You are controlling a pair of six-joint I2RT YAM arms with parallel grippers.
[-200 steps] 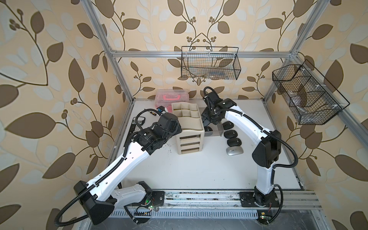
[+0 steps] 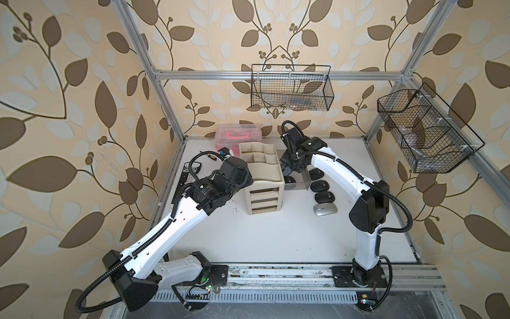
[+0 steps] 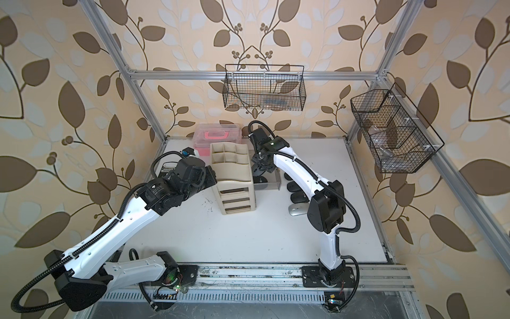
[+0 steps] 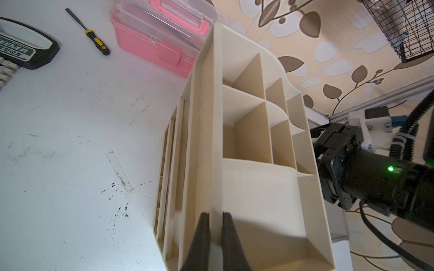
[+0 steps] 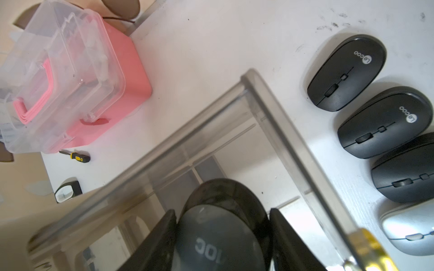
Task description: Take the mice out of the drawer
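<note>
Low inside the clear drawer point(image 5: 296, 155), a dark mouse point(image 5: 212, 244) with pale lettering lies between the fingers of my right gripper, which is open around it. Outside the drawer, a row on the table holds a black mouse point(image 5: 347, 72), a second black mouse point(image 5: 385, 122), a third black mouse point(image 5: 406, 167) and a silver mouse point(image 5: 411, 228). My left gripper is shut on the thin side wall of the cream organizer point(image 4: 260, 194), whose edge runs between the fingertips. Part of the drawer's inside is hidden in both top views by the right arm.
Behind the organizer stands a pink toolbox point(image 5: 131, 67) with a clear lid. A screwdriver point(image 4: 97, 43) and a black-framed item point(image 4: 27, 43) lie left of it. Wire baskets point(image 2: 292, 87) hang on the frame. The front of the table is bare.
Compared with a second ago, the organizer and its drawer have shifted very slightly to the right. Both arms look almost still, and the mice on the table have not moved.
</note>
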